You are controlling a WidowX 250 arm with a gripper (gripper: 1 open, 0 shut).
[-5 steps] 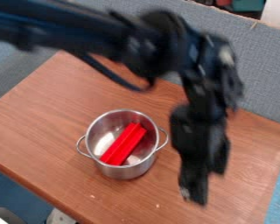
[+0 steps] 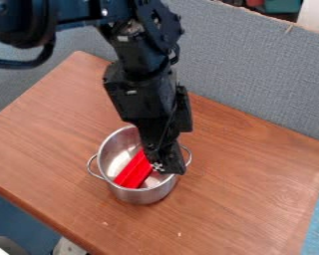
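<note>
A steel pot (image 2: 124,193) with two side handles sits on the wooden table. Inside it lies a red object (image 2: 133,171) with something white beside it. My black gripper (image 2: 161,157) hangs over the pot's right part, its lower end hiding part of the red object. Its fingertips are hard to make out against the dark body, and whether anything is between them is hidden.
The wooden table (image 2: 249,189) is clear around the pot. A grey padded panel (image 2: 262,85) runs along the back. A blue strip (image 2: 317,221) lies at the right; the table's edge drops away at lower left.
My arm has moved left from the right of the pot to over it, now covering part of the red object. The pot stands where it was.
</note>
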